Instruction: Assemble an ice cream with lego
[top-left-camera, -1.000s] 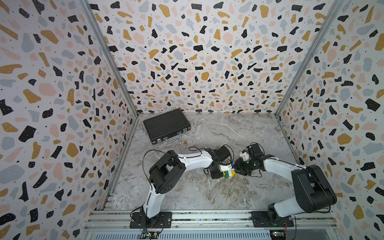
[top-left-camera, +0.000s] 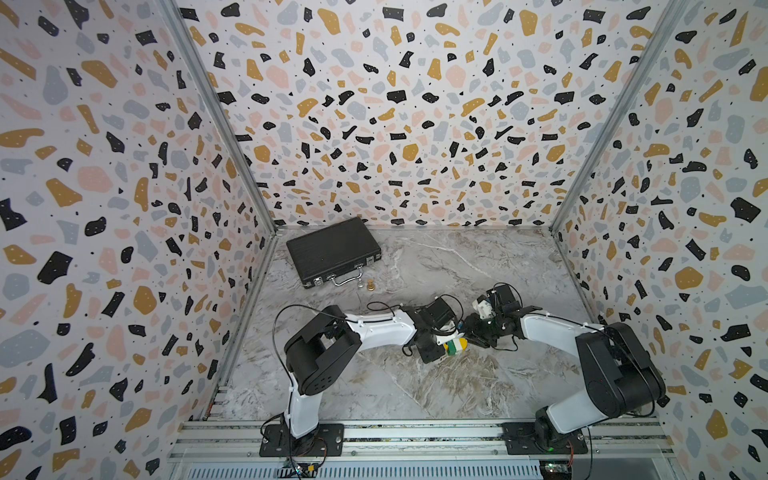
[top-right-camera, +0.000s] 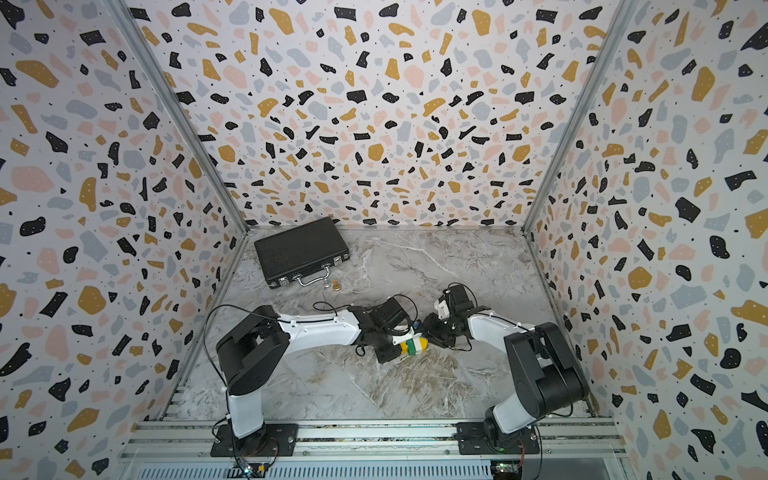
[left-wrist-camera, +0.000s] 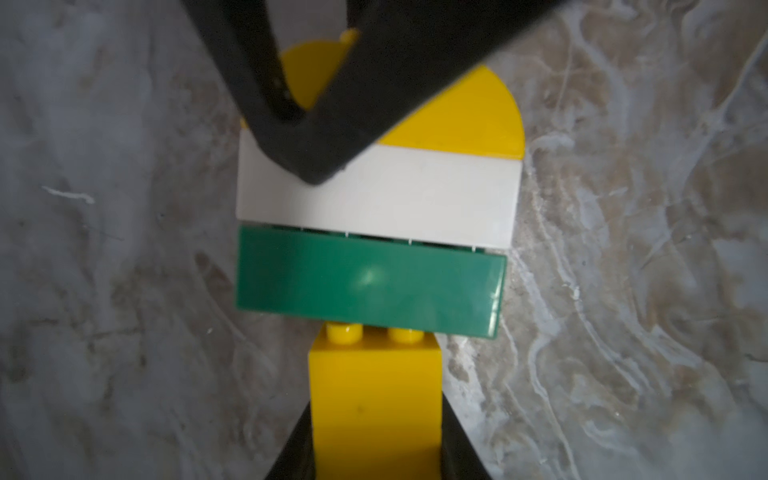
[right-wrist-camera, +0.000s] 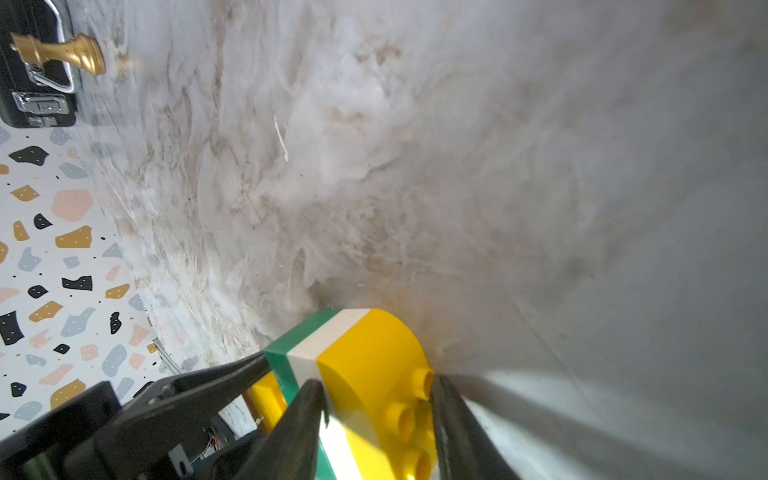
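A lego stack shows in the left wrist view: yellow brick (left-wrist-camera: 376, 400), green brick (left-wrist-camera: 360, 280), white brick (left-wrist-camera: 400, 192) and rounded yellow piece (left-wrist-camera: 456, 112). My left gripper (top-left-camera: 438, 348) is shut on the yellow brick at the stack's bottom. My right gripper (top-right-camera: 424, 336) is at the other end, its dark fingers over the rounded piece, part open; whether they touch it is unclear. Studs (right-wrist-camera: 420, 384) on the rounded piece face outward in the right wrist view.
A closed black case (top-left-camera: 332, 248) lies at the back left, with a small gold chess piece (top-left-camera: 370, 285) in front of it. The marble table (top-left-camera: 440, 260) is clear at the back middle and right.
Both arms have shifted slightly left, the stack moving with them. The left arm's elbow has swung further left in the top left view.
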